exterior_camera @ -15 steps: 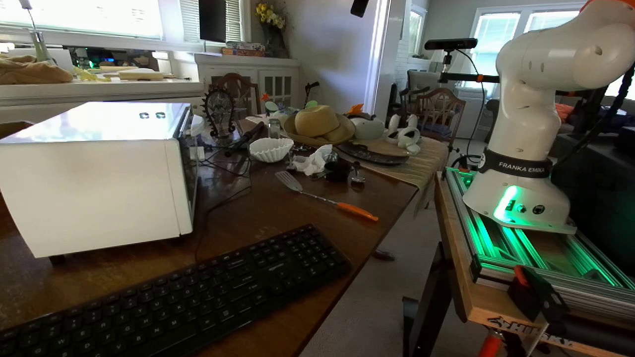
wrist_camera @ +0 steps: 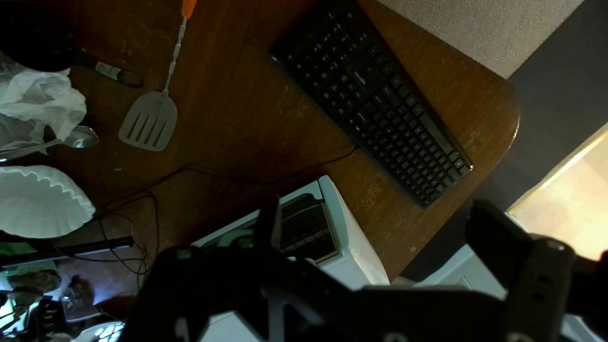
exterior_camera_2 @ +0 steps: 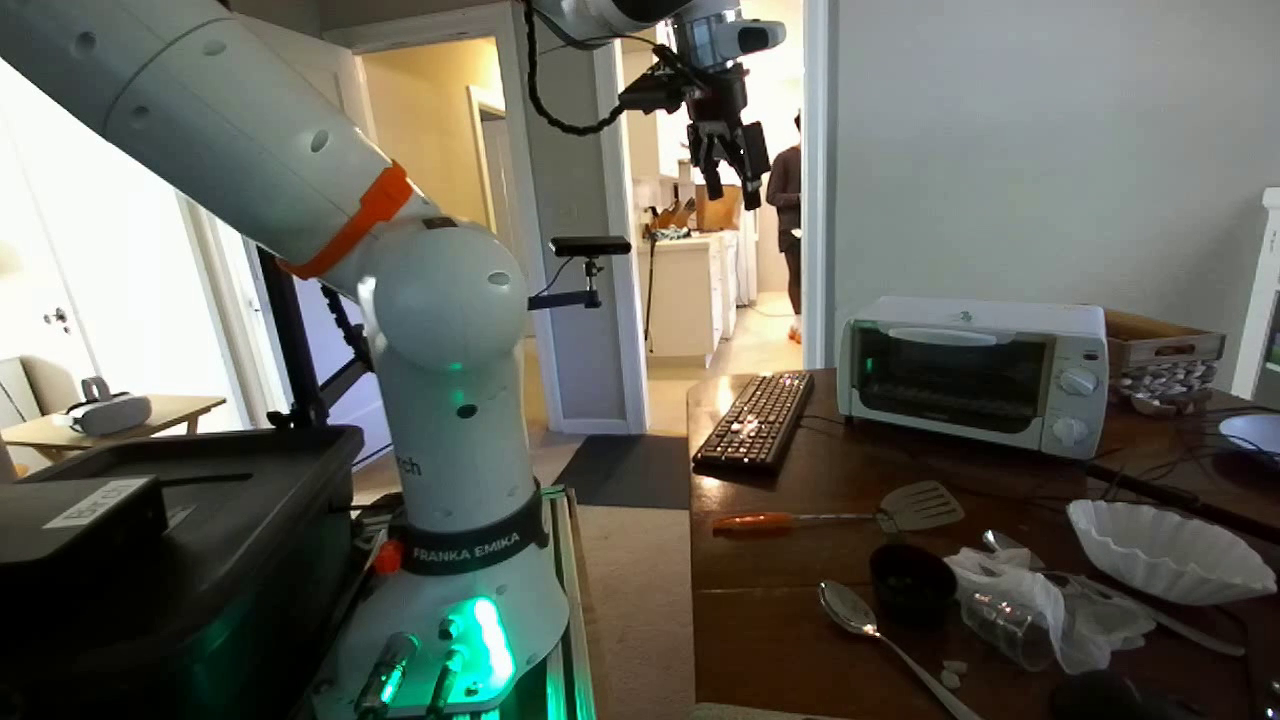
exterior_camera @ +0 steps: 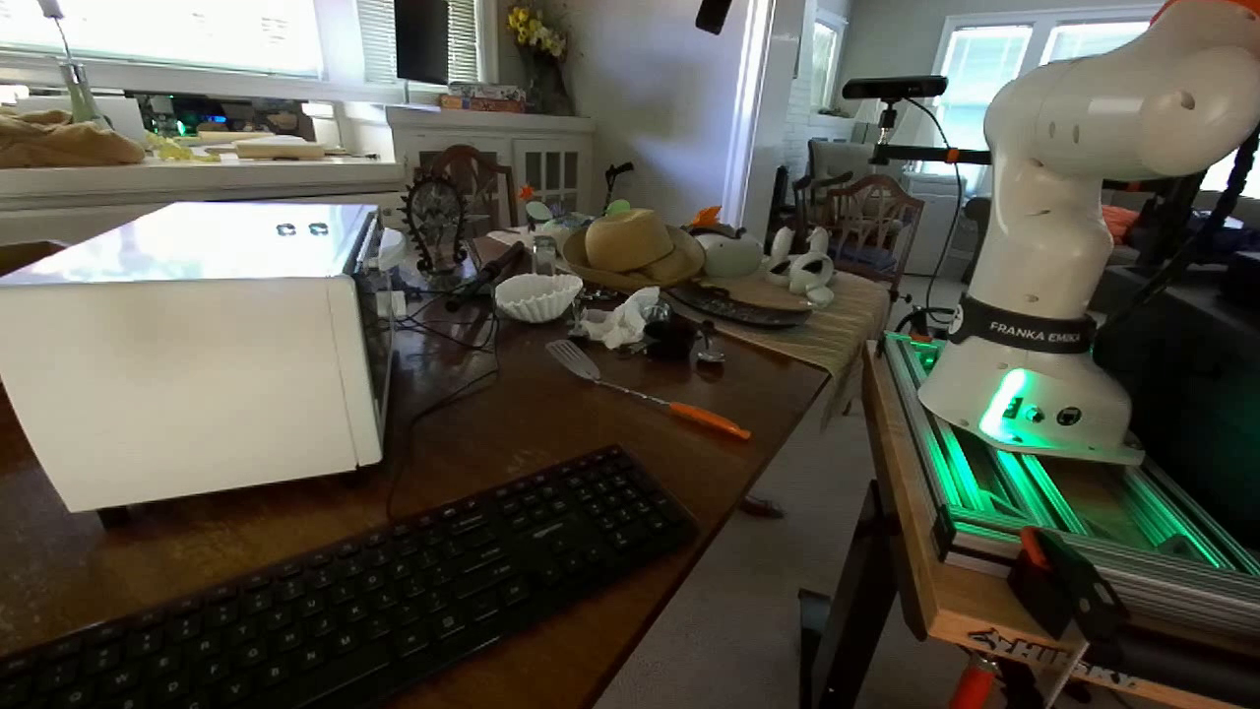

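High above the table, my gripper [exterior_camera_2: 733, 192] hangs with its two dark fingers spread apart. It stands open, and nothing shows between the fingers in the wrist view. Below it, a black keyboard [wrist_camera: 376, 97] lies near the table's edge. The white toaster oven [exterior_camera_2: 972, 378] has its glass door closed. A slotted spatula [wrist_camera: 149, 119] with an orange handle rests flat on the wood, touching neither the keyboard nor the oven. The fluted white bowl [exterior_camera_2: 1170, 552] sits farther along the table.
A metal spoon [exterior_camera_2: 849, 608], a small black cup [exterior_camera_2: 912, 584], a clear glass [exterior_camera_2: 1008, 630] and crumpled white paper [exterior_camera: 623, 319] crowd one part of the table. A straw hat [exterior_camera: 632, 246] lies beyond them. Bare wood separates the spatula from the keyboard; a thin cable crosses the tabletop.
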